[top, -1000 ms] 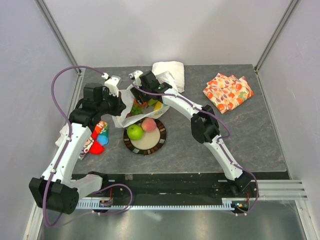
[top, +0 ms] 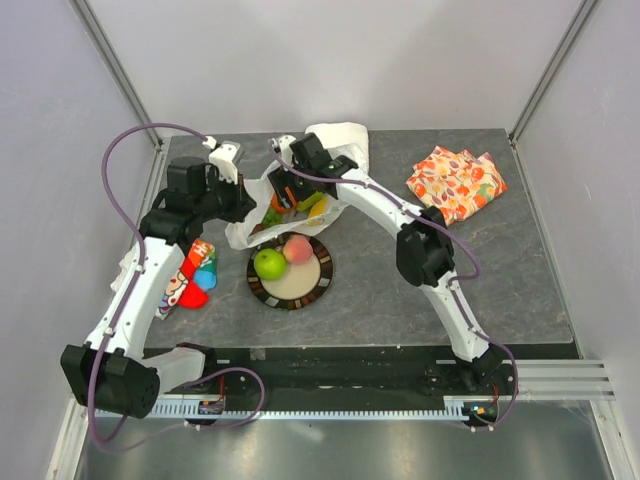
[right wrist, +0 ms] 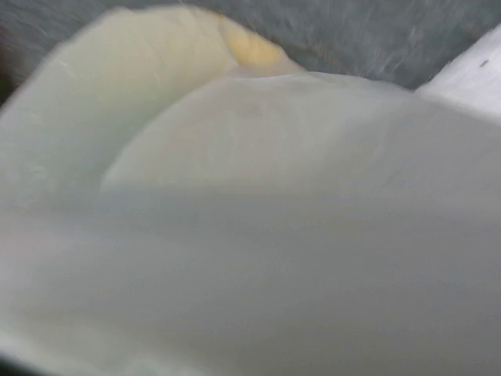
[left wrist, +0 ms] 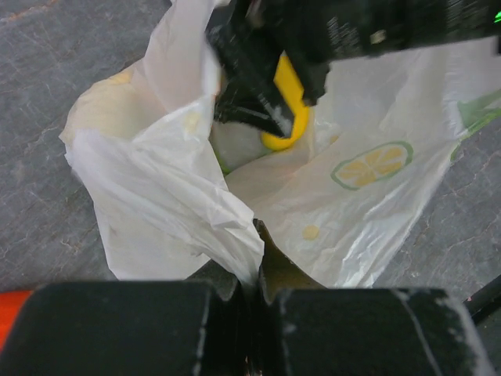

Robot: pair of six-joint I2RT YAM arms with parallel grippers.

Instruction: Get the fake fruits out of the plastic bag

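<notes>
The white plastic bag [top: 247, 236] lies at the back of the table with its mouth held up. My left gripper is shut on the bag's edge, which shows pinched between its fingers. Inside the bag are an orange [top: 279, 204], green grapes [top: 271, 219], a green fruit [top: 311, 201] and a yellow fruit [top: 317, 209]. My right gripper [top: 289, 197] reaches into the bag, fingers parted, over the orange, partly covering it. White plastic fills most of the right wrist view, hiding those fingers there. On a dark-rimmed plate [top: 320, 287] rest a green apple [top: 269, 264] and a peach [top: 297, 249].
An orange-patterned cloth bag [top: 456, 185] lies at the back right. A red and blue printed packet [top: 196, 276] sits beside the left arm. A white cloth-like item [top: 345, 140] is behind the bag. The table's right front is bare.
About a second ago the right gripper was slightly farther left. The left gripper has barely moved.
</notes>
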